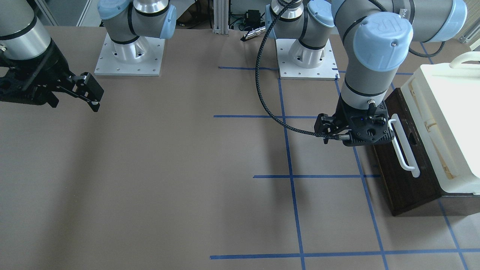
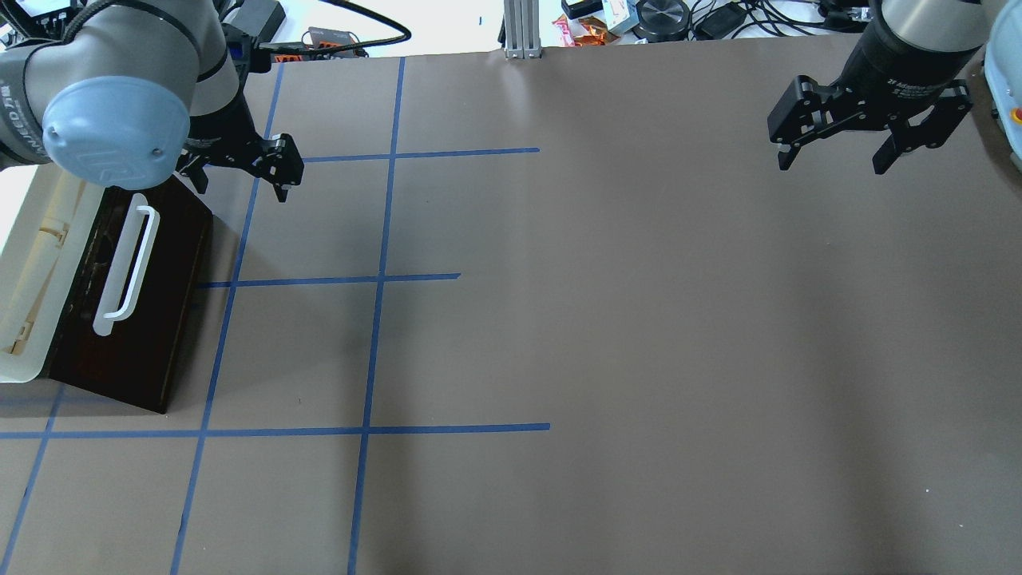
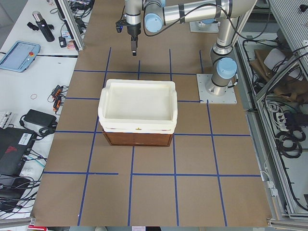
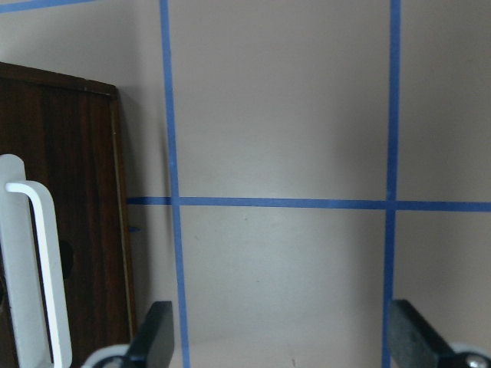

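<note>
My gripper hangs over the taped floor beside a dark wooden box, with its two fingers apart and nothing seen between them. The box has a white vertical handle on its front, at the left of the wrist view, and a white plastic lid or bin sits on top. In the front view the gripper is just left of the handle, partly hidden by its cable and housing.
A second arm's black gripper is at the top right of the top view. White arm bases stand at the back. The middle of the gridded floor is clear.
</note>
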